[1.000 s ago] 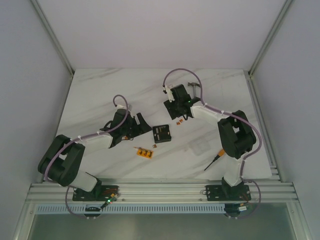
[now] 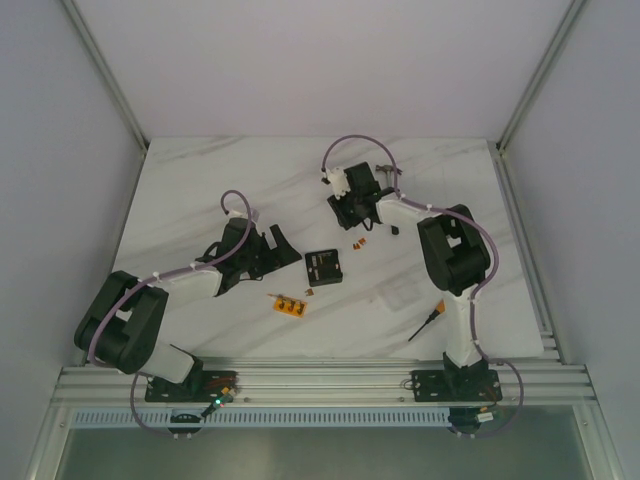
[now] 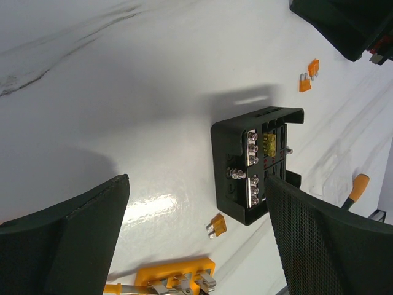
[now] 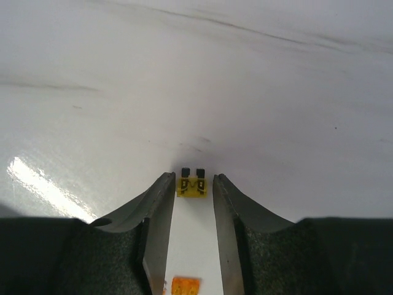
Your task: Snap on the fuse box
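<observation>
The black fuse box (image 3: 230, 178) lies on the table in the left wrist view, with a yellow-green fuse seated in it; it is at the centre in the top view (image 2: 323, 267). A small yellow fuse (image 4: 191, 188), prongs toward the back, lies between the fingertips of my right gripper, which is part open around it at table level. My left gripper is open, left of the fuse box, with nothing between its fingers.
Orange fuses (image 3: 217, 225) lie near the box. An orange-yellow block (image 2: 289, 306) is at the front, a screwdriver (image 2: 433, 316) and clear container (image 2: 400, 293) at the right, a hammer (image 2: 389, 172) at the back.
My right gripper and arm have shifted slightly toward the left and back over the last second. The left arm is nearly still.
</observation>
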